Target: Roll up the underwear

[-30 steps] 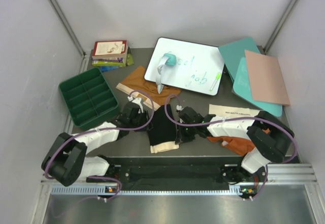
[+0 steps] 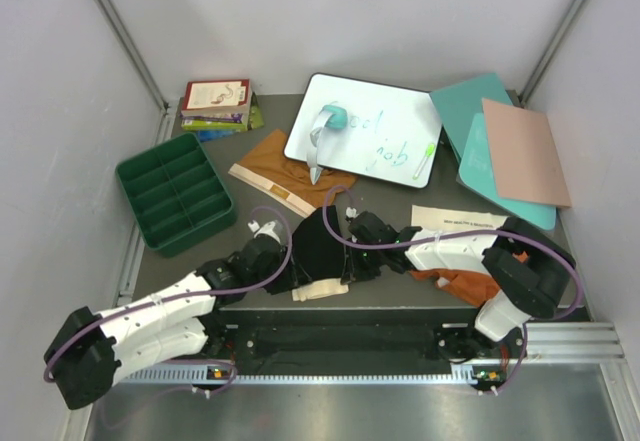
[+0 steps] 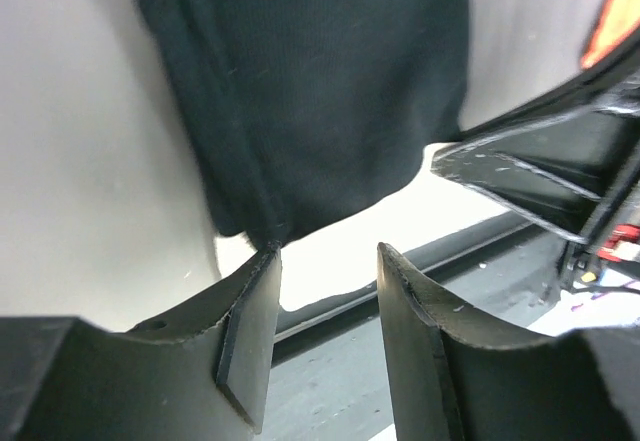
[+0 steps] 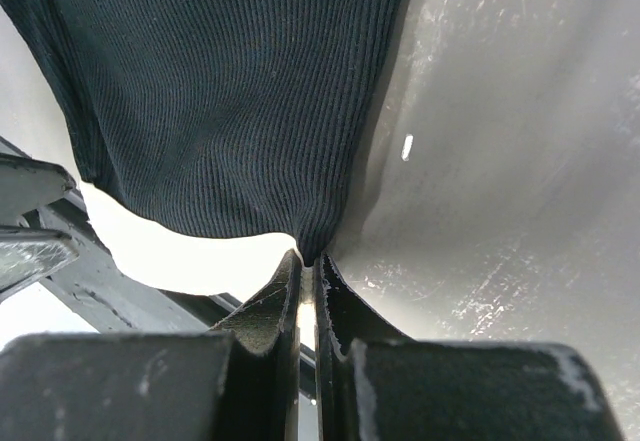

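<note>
The dark underwear [image 2: 319, 246] lies folded flat in front of me, its cream waistband [image 2: 322, 289] along the near edge. My right gripper is shut on the waistband's right end, where the dark cloth meets it; a sliver of cream shows between the fingers. At the left end, my left gripper is partly open just over the band. One of its fingers [image 3: 262, 296] is by the band's left corner and the other lies farther right. Whether its tips touch the cloth, I cannot tell.
A green compartment box [image 2: 175, 196] stands at the left. Behind the underwear lie a brown garment [image 2: 270, 166] and a whiteboard [image 2: 365, 126] with a tape dispenser on it. An orange garment [image 2: 470, 286] is beneath the right arm. The table's front edge is close to the waistband.
My left gripper has come from beside the underwear's upper left side toward the near edge, down to the waistband's left end. The right gripper has stayed at the right end.
</note>
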